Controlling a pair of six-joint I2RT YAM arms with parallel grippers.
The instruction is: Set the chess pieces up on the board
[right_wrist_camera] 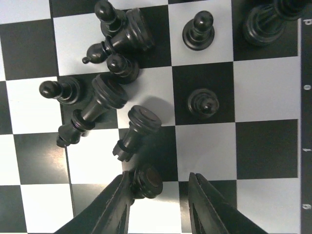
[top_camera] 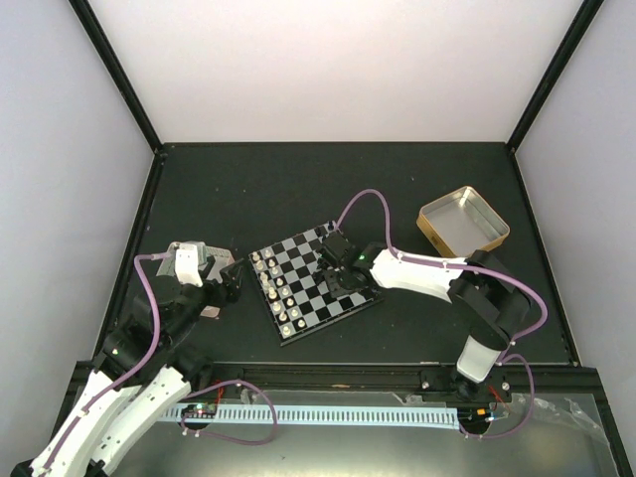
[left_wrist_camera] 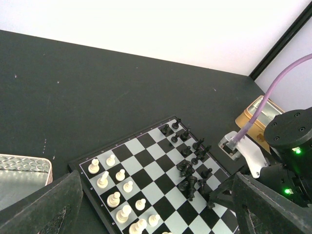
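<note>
The chessboard carries white pieces along its left side and black pieces on its right half, several lying on their sides. My right gripper is low over the board, open, with a black piece at its left finger and a lying black rook just above it. Upright black pawns stand farther toward the board's edge. My left gripper is open beside the board's left side, pointed across it, with nothing between its fingers.
A gold box sits at the back right. A metal tray lies left of the board, partly under the left arm. The back of the dark table is otherwise clear.
</note>
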